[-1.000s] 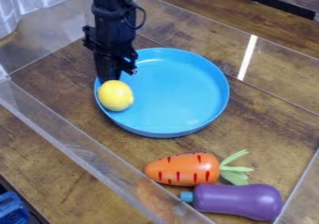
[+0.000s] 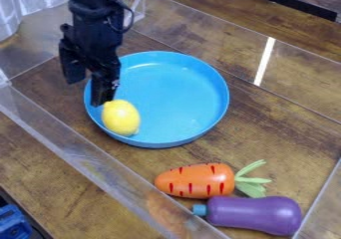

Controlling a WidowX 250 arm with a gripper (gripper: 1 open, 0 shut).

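A blue plate (image 2: 182,94) lies in the middle of the camera view, with a yellow egg-shaped object (image 2: 120,118) on it near its lower left rim. The black gripper (image 2: 88,78) is over the plate's left edge, above and to the left of the yellow object and apart from it. Its fingers look spread, with nothing seen between them.
An orange carrot (image 2: 192,180) and a purple bottle-like object (image 2: 253,215) lie at the bottom right. Clear plastic walls border the wooden surface (image 2: 266,114). The wood right of the plate is clear.
The plate has shifted left with the yellow object, which has also moved slightly downward. The gripper has moved left.
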